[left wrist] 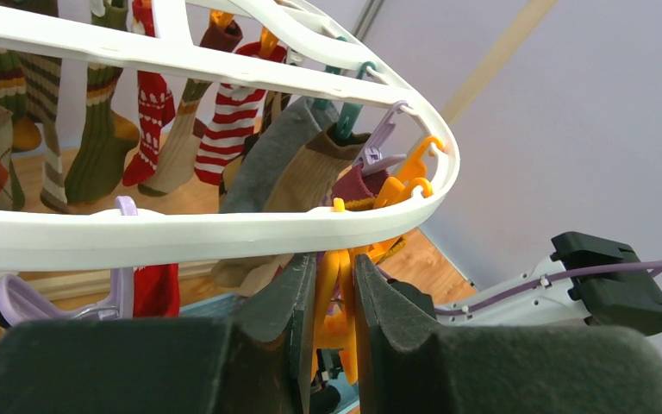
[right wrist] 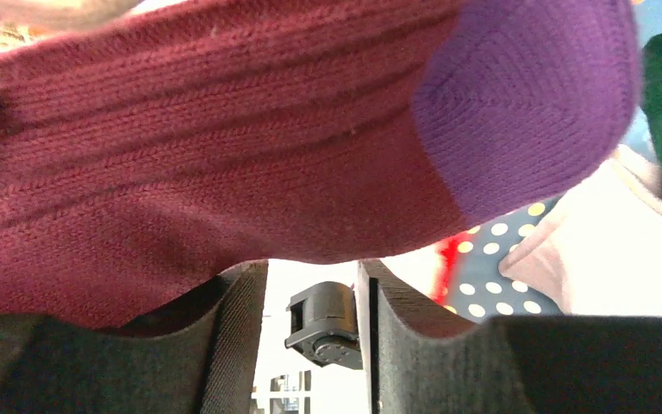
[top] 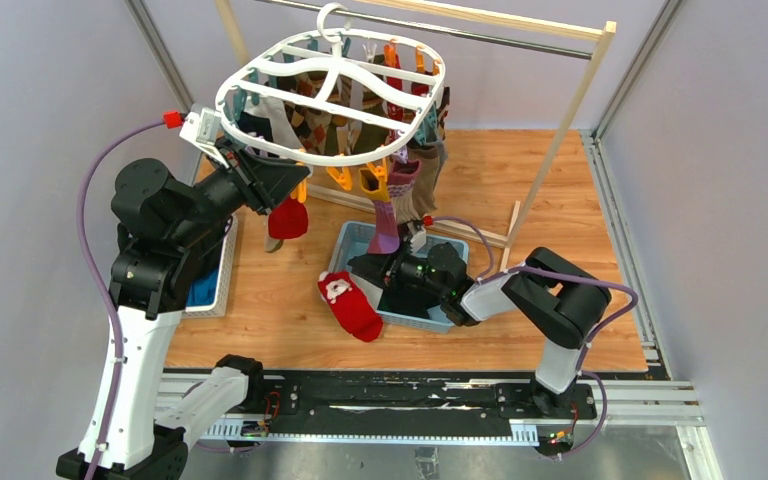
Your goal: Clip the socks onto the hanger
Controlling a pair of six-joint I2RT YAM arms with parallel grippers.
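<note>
On an orange clip (left wrist: pixel 334 297) hanging from the front rail of the white hanger (top: pixel 290 153), my left gripper is shut. A red sock with a white Santa face (top: pixel 353 310) lies slanted over the left edge of the blue basket (top: pixel 422 323). My right gripper (top: pixel 356 266) hovers above that basket, close to the sock's upper end. In the right wrist view its fingers (right wrist: pixel 237 302) stand apart with nothing visible between them. A maroon sock with a purple toe (right wrist: pixel 224 129) fills the upper part of that view, in front of the fingers.
Several socks hang under the hanger, among them a purple one (top: pixel 384 228) close above my right gripper and a red one (top: pixel 288 218) by my left. A white basket (top: pixel 222 285) stands at the left. Floor at the right is clear.
</note>
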